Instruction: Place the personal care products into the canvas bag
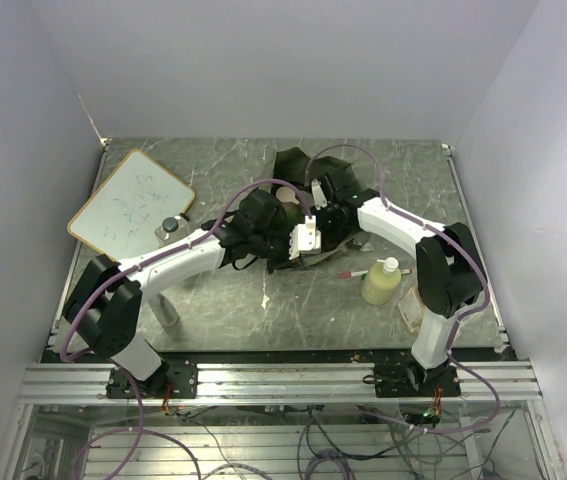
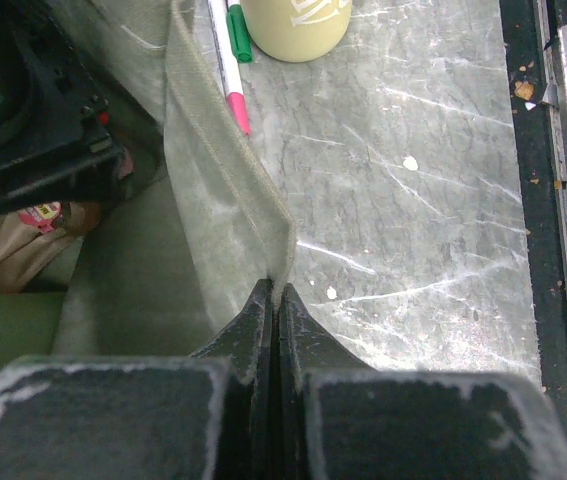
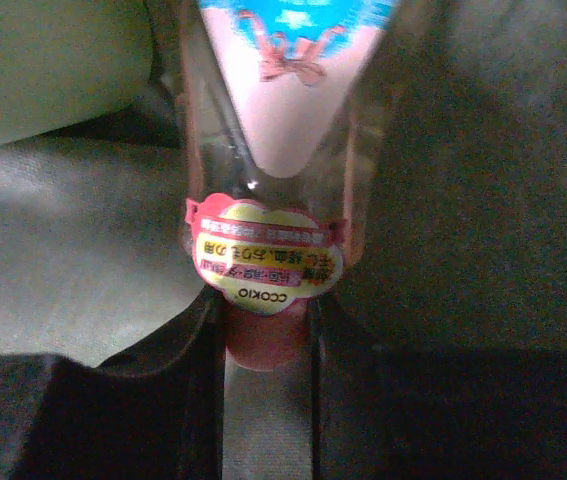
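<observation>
The olive canvas bag (image 1: 293,163) stands open at the middle of the table, partly hidden under both arms. My left gripper is shut on the bag's rim at its front edge. Down inside the bag, my right gripper is at the pink cap of a clear bottle (image 3: 293,110) with a pink and blue label and a red one. Whether the fingers grip it is unclear. A pale green rounded item (image 3: 43,60) lies beside the bottle. A yellow lotion bottle (image 1: 381,285) stands outside the bag to the front right.
A whiteboard (image 1: 130,205) lies at the left, with a bottle (image 1: 163,311) and a capped container near it. Markers (image 2: 236,100) lie outside the bag by the lotion bottle. A small pack (image 1: 412,310) sits at the front right. The front middle of the table is clear.
</observation>
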